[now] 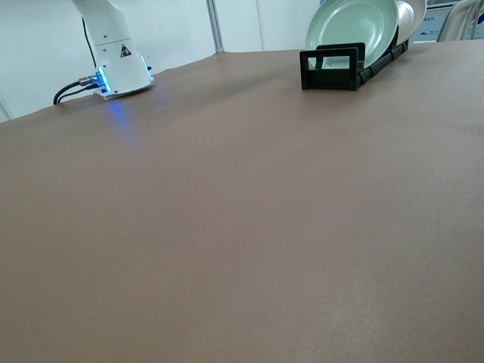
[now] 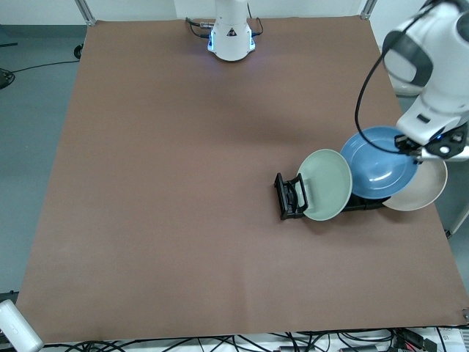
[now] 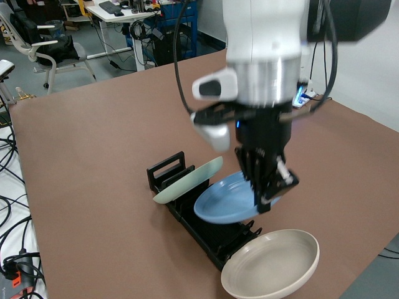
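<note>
A black dish rack (image 2: 289,198) (image 1: 327,82) (image 3: 205,232) holds a mint plate (image 2: 323,183) (image 1: 348,30) (image 3: 187,182). A blue plate (image 2: 370,165) (image 3: 221,202) is tilted beside it, with a cream plate (image 2: 418,191) (image 3: 269,265) at the rack's far end. My gripper (image 3: 267,200) is at the blue plate's upper rim in the right view; whether its fingers are closed on that rim cannot be told. In the left view the arm hides the fingertips.
The brown table (image 2: 205,183) is largely clear. My arm's white base (image 2: 231,40) (image 1: 121,64) with cables stands at the back edge. Cables lie along the near edge outside the table.
</note>
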